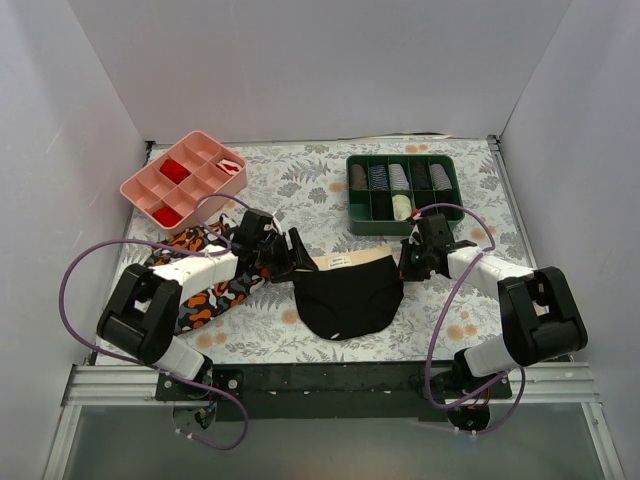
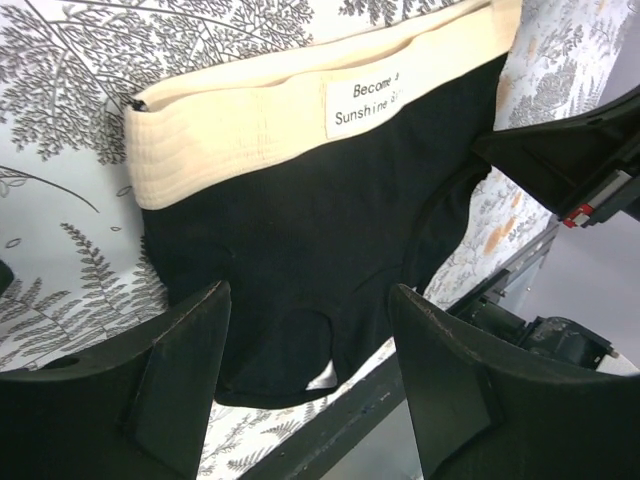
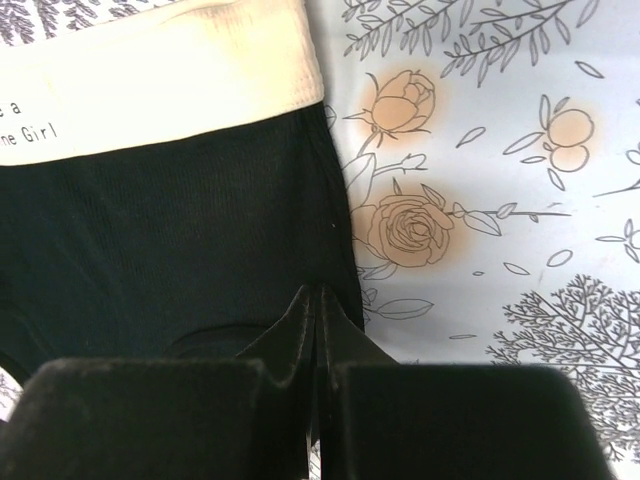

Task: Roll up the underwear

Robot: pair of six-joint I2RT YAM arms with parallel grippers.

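Observation:
Black underwear with a cream waistband lies spread flat on the patterned mat, waistband toward the back. A printed label shows on the band. My left gripper is over the left side near the waistband. In the left wrist view its fingers stand apart, with black cloth visible beyond them and nothing pinched between. At the right side edge, below the waistband, my right gripper is shut with its tips against the black cloth. Whether any fold is caught between them cannot be told.
A pink divided box with red items stands back left, and a green divided box holding rolled items is at the back right. Orange-and-black patterned cloth lies under the left arm. Mat in front of the right arm is bare.

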